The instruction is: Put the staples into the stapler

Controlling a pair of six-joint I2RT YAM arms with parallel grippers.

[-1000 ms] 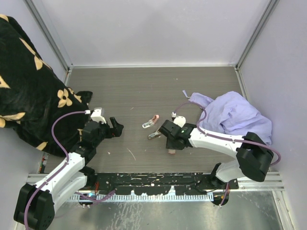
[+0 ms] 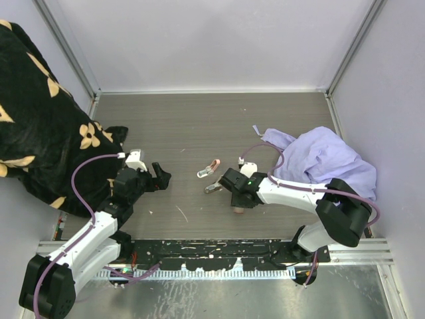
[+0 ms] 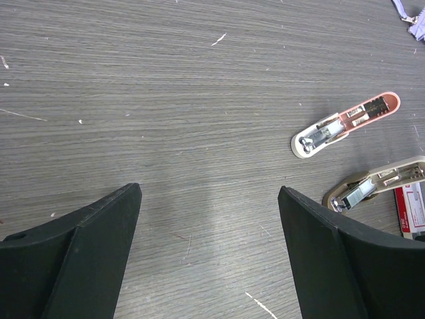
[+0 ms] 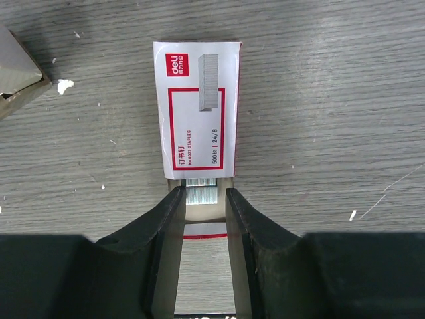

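Observation:
The staples box (image 4: 199,126), white with red print, lies in the right wrist view with its near end slid open. Silver staples (image 4: 201,196) show in its beige tray. My right gripper is over that end, part open, one finger on each side of the staples; contact is hard to judge. Two small staplers lie with their channels facing up: a pink and white stapler (image 3: 345,124) and a beige stapler (image 3: 376,183), whose far end is cut off in the left wrist view. My left gripper stands open and empty, left of the staplers.
A lilac cloth (image 2: 325,163) lies bunched at the right, beside the right arm. The dark flowered blanket (image 2: 56,113) hangs along the left wall. The back of the table (image 2: 192,123) is clear.
The right arm's elbow has shifted slightly left over the last second, and its gripper moved down over the box. The left arm and both staplers look unmoved.

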